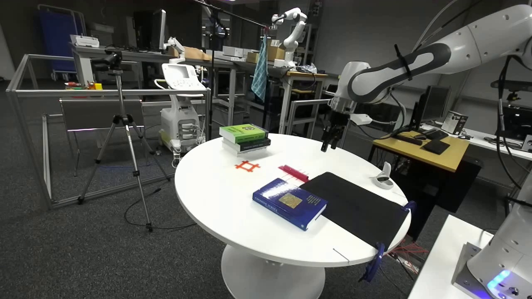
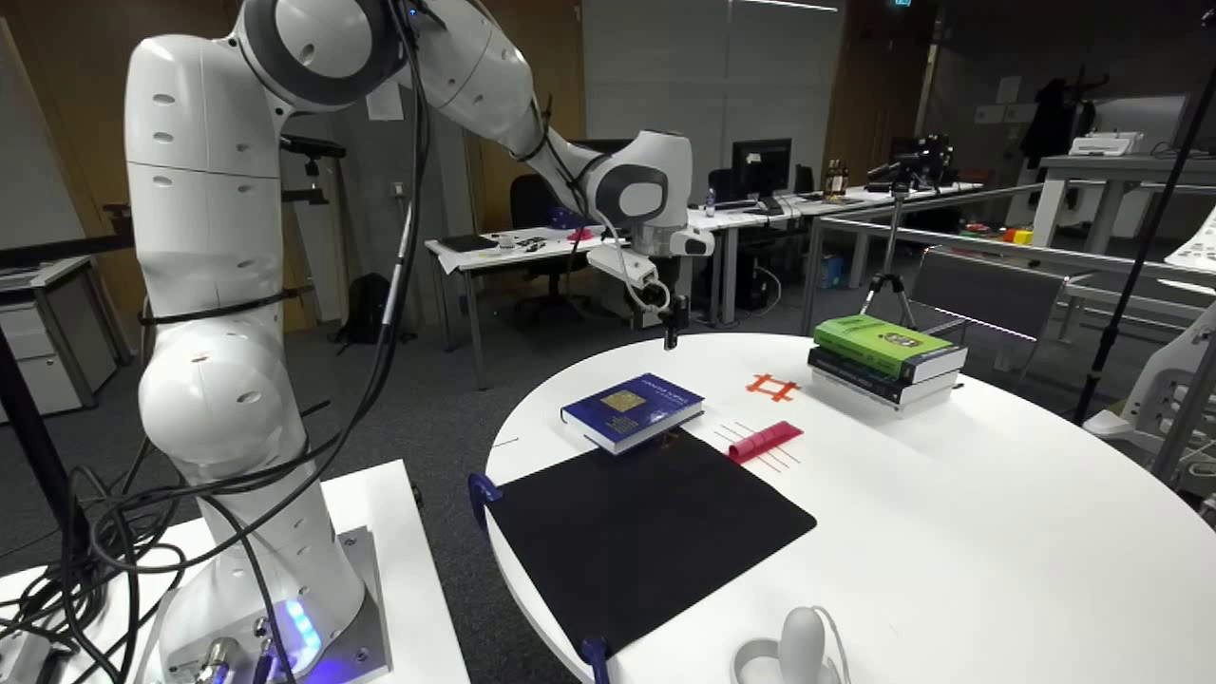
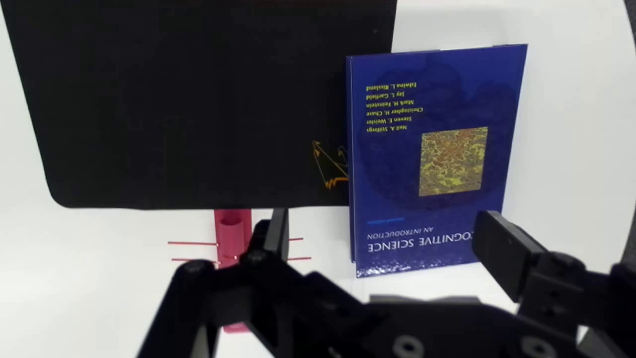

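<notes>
The blue book (image 1: pixel 290 202) titled Cognitive Science lies flat, cover up, partly over the edge of a black mat (image 3: pixel 202 107). In the wrist view the book (image 3: pixel 441 161) appears beyond the fingers, nearer the right one, whose tip covers one corner of it. My gripper is open with a wide gap, and nothing is held in it. It hangs in the air, pointing down and clear of everything on the table. Exterior view 2 also shows the gripper (image 2: pixel 674 323), up behind the blue book.
A pink holder (image 2: pixel 765 441) with thin rods lies by the mat. Nearby are an orange frame-shaped marker (image 1: pixel 247 166) and a stack of books with a green one on top (image 1: pixel 243 133). A white ring-shaped device (image 1: pixel 383 178) and blue clamps (image 1: pixel 373 263) sit near the table's rim.
</notes>
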